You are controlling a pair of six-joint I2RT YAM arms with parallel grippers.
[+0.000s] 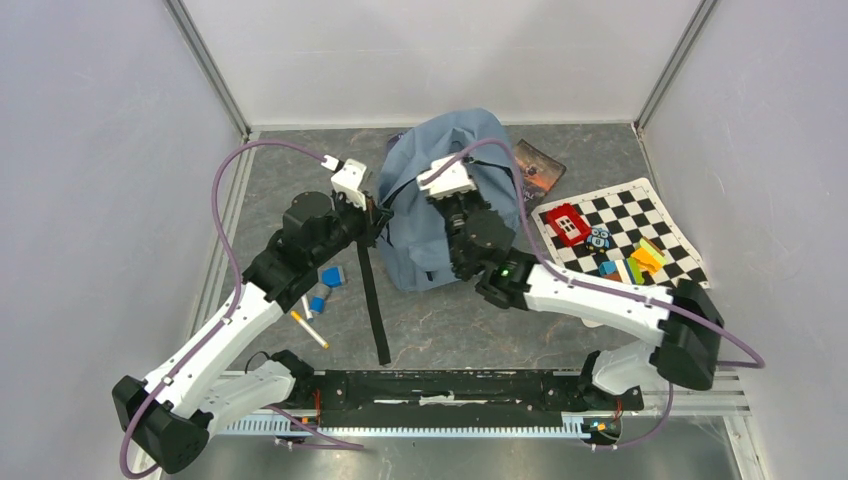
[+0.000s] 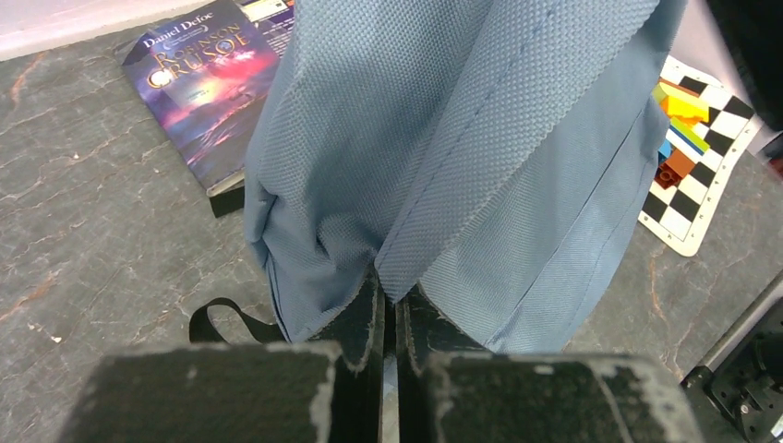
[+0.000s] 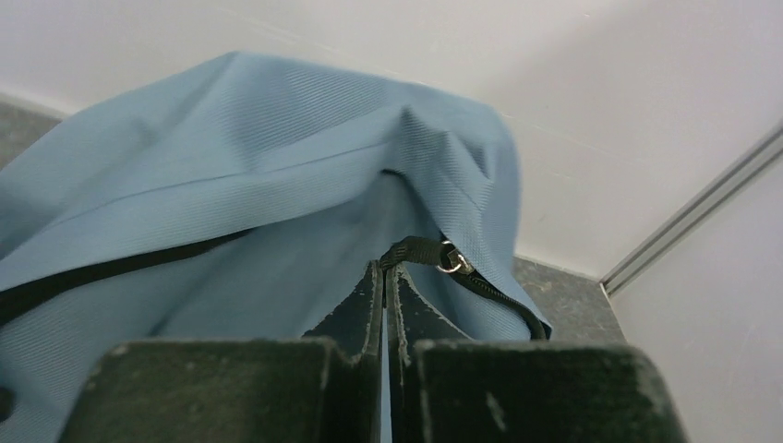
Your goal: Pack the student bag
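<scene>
The blue-grey bag [image 1: 425, 240] lies at the back middle of the table. At its left edge my left gripper is shut on a fold of the bag's fabric [image 2: 434, 203]. My right gripper is shut at the bag's upper part, with a black zipper pull [image 3: 417, 250] pinched at its fingertips. That pull hangs from a metal ring [image 3: 452, 259] on the zipper [image 3: 503, 297], which runs off to the right along the bag's edge. What is inside the bag stays hidden.
A chessboard [image 1: 640, 205] bearing a red item [image 1: 568, 225], an owl figure [image 1: 597, 239] and coloured blocks [image 1: 648, 256] lies right. Behind the bag are books, one a Robinson Crusoe [image 2: 198, 92]. Blue blocks [image 1: 332, 277], a marker [image 1: 310, 330] and a black strap [image 1: 373, 305] lie front left.
</scene>
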